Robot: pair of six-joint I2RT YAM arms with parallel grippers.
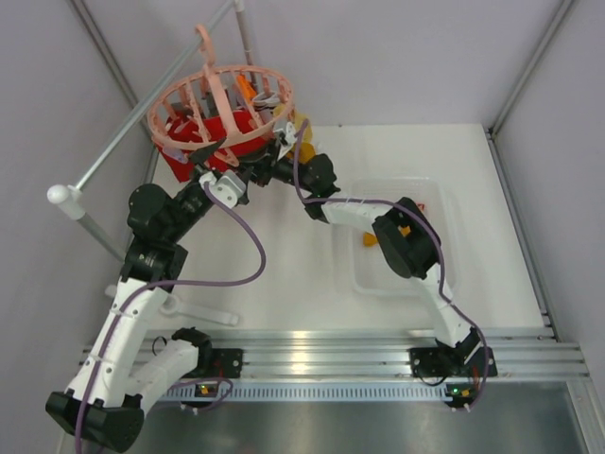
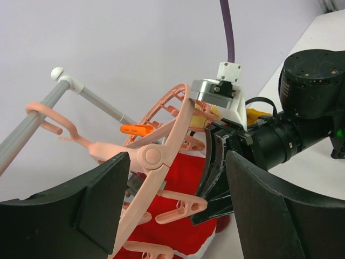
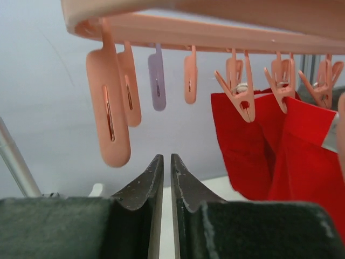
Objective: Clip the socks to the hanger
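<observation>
The pink round hanger [image 1: 274, 128] hangs from the rail, with red cloth [image 3: 307, 162] below its rim at several clips. Yellow cloth [image 2: 253, 115] shows behind the hanger. My left gripper is open, its fingers on either side of the hanger's arm and rim, neither seen closed on it. In the left wrist view, the right gripper's dark fingers [image 2: 215, 156] are close by a pink clip [image 2: 186, 206]. My right gripper is shut to a narrow gap; no cloth shows in it. Empty pink clips [image 3: 110, 108] and a purple clip [image 3: 157, 81] hang above it.
A white tray [image 1: 444, 255] on the right holds an orange-yellow piece [image 1: 370, 238] and some red. The slanting rail [image 1: 142, 109] runs above the left side. Both grippers are crowded together at the hanger; the table's right side has the white tray on it.
</observation>
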